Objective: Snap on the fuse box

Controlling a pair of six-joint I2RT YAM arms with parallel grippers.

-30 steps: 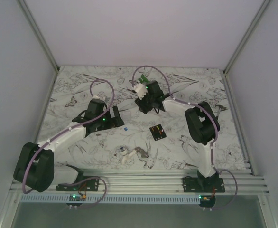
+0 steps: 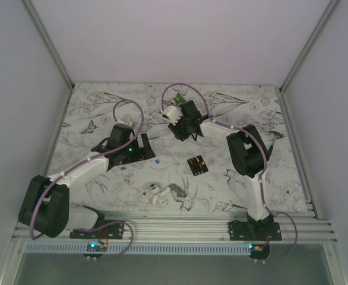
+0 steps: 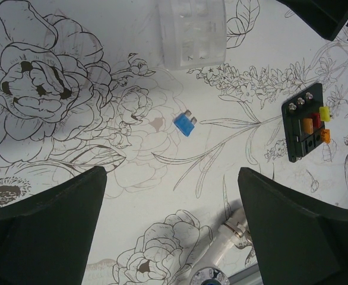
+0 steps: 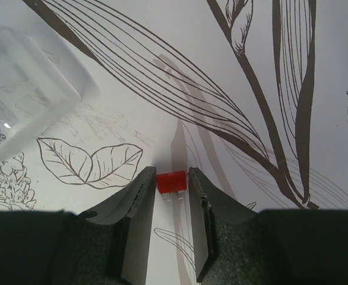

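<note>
The black fuse box (image 2: pixel 197 165) lies on the table right of centre; in the left wrist view it (image 3: pixel 299 124) holds several coloured fuses. A small red fuse (image 4: pixel 171 180) lies between the fingertips of my right gripper (image 2: pixel 180 133), which is low over the table; whether they press on it is unclear. My left gripper (image 2: pixel 143 149) stands open over the table, and a loose blue fuse (image 3: pixel 184 123) lies beyond its fingers.
A clear plastic case (image 3: pixel 192 35) lies between the grippers. Pipe-like parts (image 3: pixel 226 243) lie near the front of the table. A hammer (image 2: pixel 275 138) lies at the far right.
The right arm has shifted slightly left over the last second, its gripper staying low by the same spot. The left arm has barely moved.
</note>
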